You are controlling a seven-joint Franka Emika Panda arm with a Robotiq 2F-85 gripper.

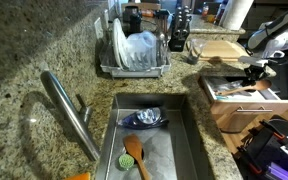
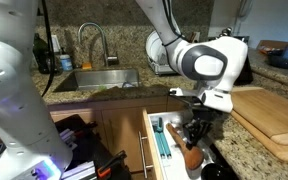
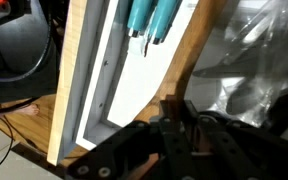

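Observation:
A wooden spoon (image 2: 193, 157) is held over the open drawer (image 2: 152, 160), its rounded end showing below my gripper (image 2: 197, 132). Its long brown handle (image 3: 192, 45) runs up from between the fingers in the wrist view, where my gripper is shut on it. From the sink side, the spoon (image 1: 246, 88) lies slanted across the drawer top, with the gripper (image 1: 256, 72) at the far side. The exact contact on the spoon is dark and partly hidden.
Teal-handled utensils (image 3: 162, 18) lie in the drawer beside the spoon. Clear plastic (image 3: 246, 55) fills the neighbouring part. The countertop edge (image 2: 229, 150) borders the drawer. The sink (image 1: 149, 150) holds another wooden utensil (image 1: 134, 150) and a green-headed brush.

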